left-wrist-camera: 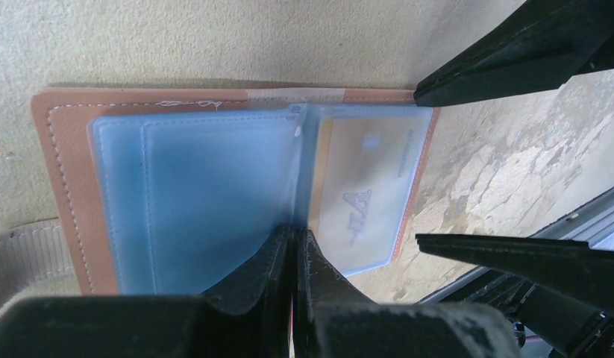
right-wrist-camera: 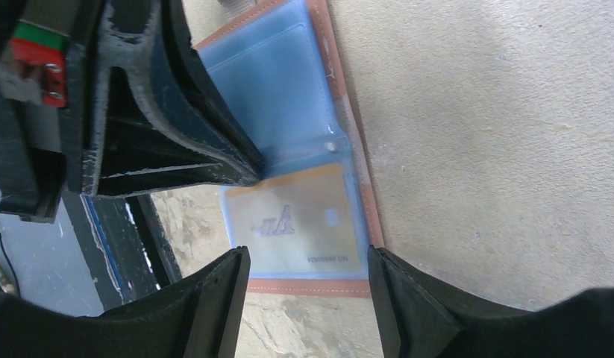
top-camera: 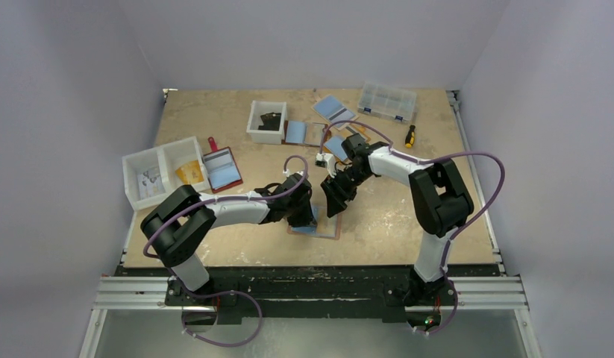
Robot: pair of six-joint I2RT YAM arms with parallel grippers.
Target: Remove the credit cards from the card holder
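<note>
The open card holder [left-wrist-camera: 192,179], pink with blue sleeves, lies flat at the table's front middle. Behind a translucent pocket on one half is a card with a printed logo, also seen in the right wrist view [right-wrist-camera: 289,220]. My left gripper is shut at the fold beside that pocket; what is between its fingertips is hidden. My right gripper stands part open over the card half, fingertips apart near the pocket's outer end, with nothing visibly between them.
Two white bins [top-camera: 139,175] and a red holder [top-camera: 221,168] lie left. A white box [top-camera: 259,134], more holders [top-camera: 333,108], a clear organizer [top-camera: 386,93] and a screwdriver [top-camera: 410,136] are at the back. The table's front strip is otherwise clear.
</note>
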